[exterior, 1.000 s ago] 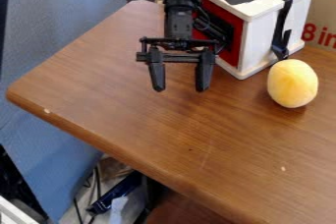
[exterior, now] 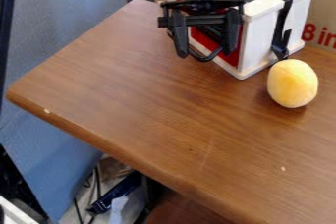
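The black gripper (exterior: 202, 37) is raised at the upper middle, in front of a white box (exterior: 266, 31) with a red front panel (exterior: 207, 46) and black straps. Its two fingers point down and stand apart, open, with nothing seen between them. A round yellow fruit-like object (exterior: 293, 84) rests on the wooden table (exterior: 144, 120) at the right, in front of the box and apart from the gripper.
The left and front of the table are clear. A cardboard box (exterior: 319, 33) stands behind at the right. Beyond the table's left edge are a blue surface (exterior: 53, 81) and some clutter below.
The gripper has moved up and to the right, back toward the white box. The box and yellow object have stayed in place.
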